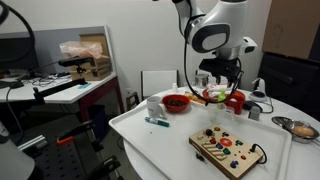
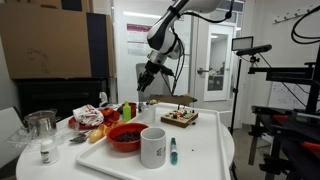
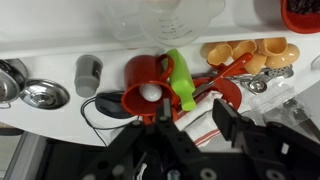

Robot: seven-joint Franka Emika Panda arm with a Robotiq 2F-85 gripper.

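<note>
My gripper shows its two dark fingers apart at the bottom of the wrist view. Exterior view 1 has the gripper (image 1: 221,80) low over the items at the back of the white table. A green item (image 3: 183,78) and a red mug (image 3: 147,72) with a white inside lie just ahead of the fingertips. Whether the fingers touch the green item cannot be told. In exterior view 2 the gripper (image 2: 144,82) is behind and above the green item (image 2: 126,113). A clear container (image 3: 165,14) stands nearby.
A wooden board with buttons and switches (image 1: 226,150) occupies the front right. A red bowl (image 1: 176,105), a white mug (image 1: 154,106) and a teal marker (image 1: 157,122) are toward the left. Metal pans (image 3: 43,93) stand at the wrist view's left. The front left of the table is clear.
</note>
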